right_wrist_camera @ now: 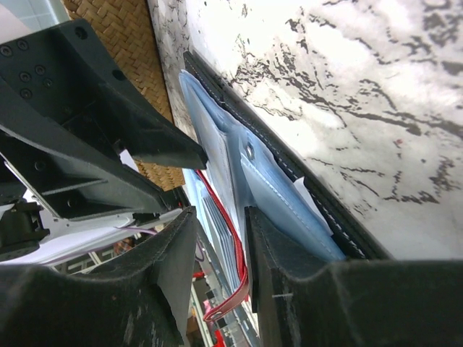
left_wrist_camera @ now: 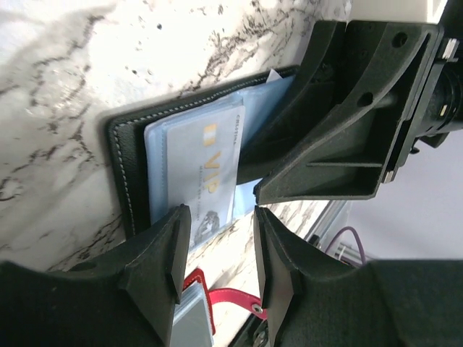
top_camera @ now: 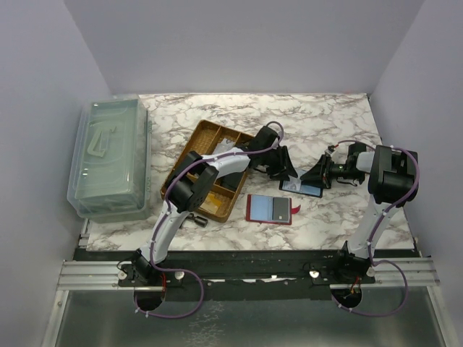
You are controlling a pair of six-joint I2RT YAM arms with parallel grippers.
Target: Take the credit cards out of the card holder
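Note:
A black card holder with light blue sleeves lies on the marble, a white VIP card showing in it. My left gripper is part open over the holder's edge beside that card, with nothing visible held. My right gripper stands open at the holder's other side, its fingertips on or just over the blue sleeves; whether they touch is unclear. In the top view both grippers crowd over the holder, hiding much of it.
A red-edged folder lies in front. A wicker tray with compartments is to the left, beside a clear plastic case. The back of the marble top is free.

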